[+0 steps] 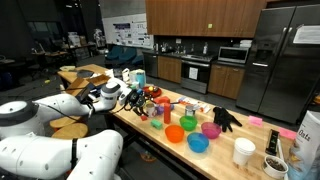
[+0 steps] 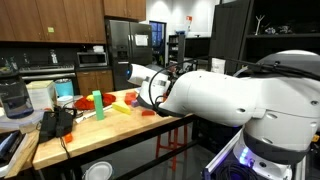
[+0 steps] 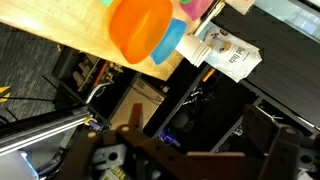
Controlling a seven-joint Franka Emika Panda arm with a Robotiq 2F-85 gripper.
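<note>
The tableware and my gripper stand out. In the wrist view, my gripper shows at the bottom as dark fingers set wide apart. It looks open, and no object is visible between them. Ahead of it are an orange bowl and a blue bowl at the table edge. Exterior view 1 has the orange bowl, the blue bowl, a pink bowl and a green bowl close together. My gripper is left of them there, small and dark.
A red cup stands behind the bowls. Farther right are a white cup, a black glove-like item and a container. A green block stands on the table. Below the table edge are dark shelf-like compartments with things in them.
</note>
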